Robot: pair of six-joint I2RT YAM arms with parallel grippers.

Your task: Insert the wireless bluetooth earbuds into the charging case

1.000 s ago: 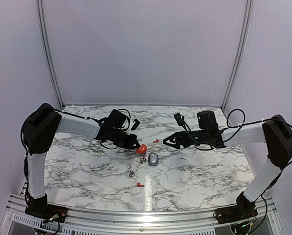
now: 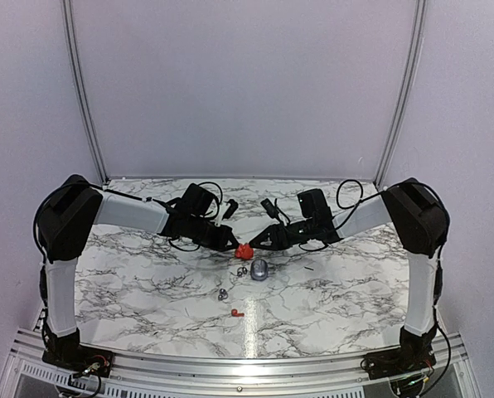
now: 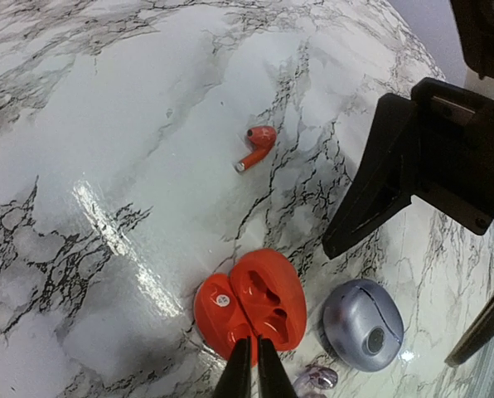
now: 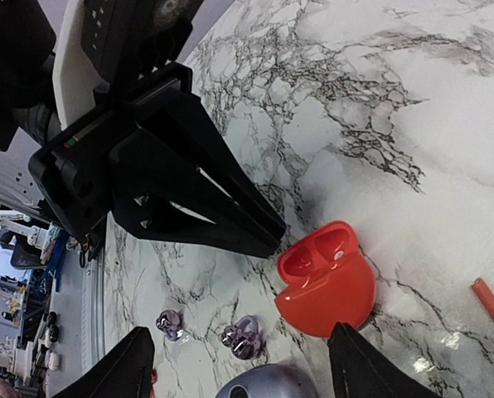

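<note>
The red charging case (image 2: 244,251) stands open between the two grippers, its slots showing in the left wrist view. My left gripper is shut, its tips at the case's edge with nothing visible between them; I cannot tell whether they touch it. My right gripper is part open, its fingers spread on the near side of the case with a gap around it. One red earbud (image 3: 259,148) lies on the table beyond the case in the left wrist view. The other red earbud (image 2: 236,313) lies near the table's front.
A silver-grey case (image 2: 259,269) sits shut just in front of the red one, close to the right gripper. Two silver earbuds (image 2: 241,271) (image 2: 223,294) lie to its left. Both sides of the marble table are clear.
My right gripper has moved left to the red case, now covering the far red earbud in the top view. The case has shifted slightly right. The left arm stays nearly still.
</note>
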